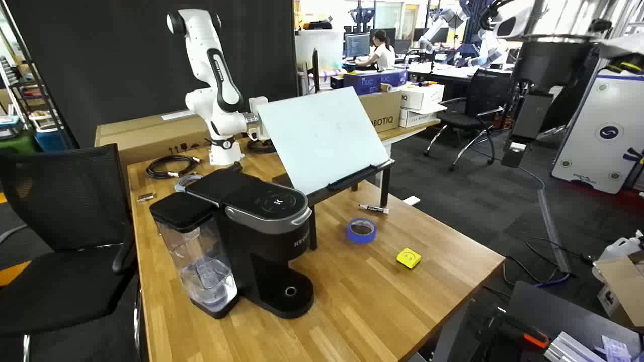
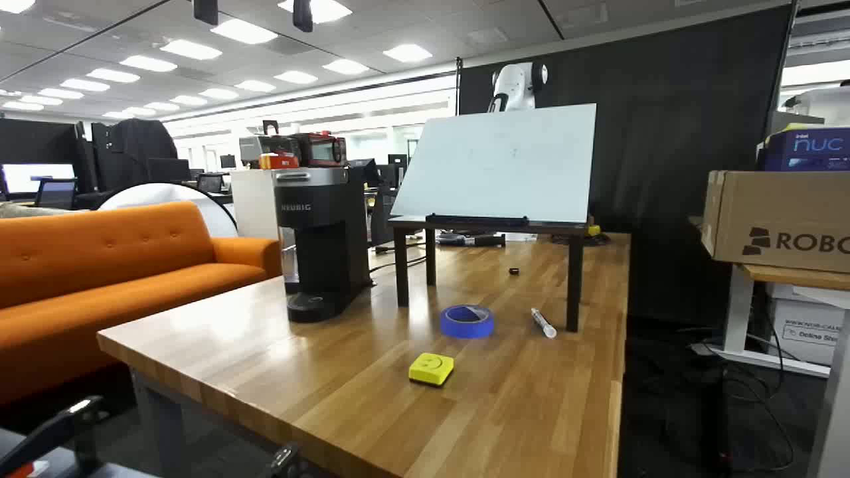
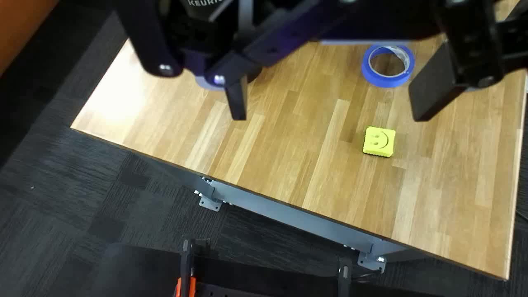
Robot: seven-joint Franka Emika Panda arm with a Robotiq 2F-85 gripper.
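My gripper stands open, its two dark fingers wide apart with the tabletop, the yellow block and the roll of blue tape visible below and between them. In exterior view 1 the gripper (image 1: 514, 153) hangs high at the right, clear of the table. A yellow block with a smiling face (image 3: 379, 141) lies flat on the wood, also seen near the front in exterior view 2 as the yellow block (image 2: 431, 369). Behind it rests a roll of blue tape (image 2: 467, 322). A white marker (image 1: 374, 208) lies near the stand's leg. The whiteboard (image 2: 502, 163) leans tilted on a dark stand (image 2: 574, 279).
A black Keurig coffee maker (image 1: 265, 241) with a clear water tank (image 1: 207, 274) occupies the table's left side. Another white arm (image 1: 212, 84) stands behind the whiteboard, near a coiled black cable (image 1: 172, 166). The tabletop's front part (image 1: 374, 307) is bare.
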